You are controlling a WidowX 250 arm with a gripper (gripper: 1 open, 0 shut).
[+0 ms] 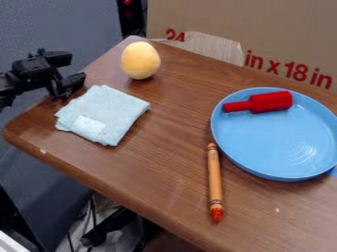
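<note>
My gripper [63,85] hangs at the left edge of the wooden table, just left of a folded pale blue cloth [99,115] and apart from it; whether its fingers are open or shut is unclear. A yellow round object [141,61] sits at the back. On the right a blue plate [274,148] holds a red cylinder with a handle [269,101]. An orange crayon [215,184] lies left of the plate, pointing toward the front.
The table [145,182] has free room in its middle and front left. A cardboard box [250,34] stands behind it, with a pale chair back at the rear.
</note>
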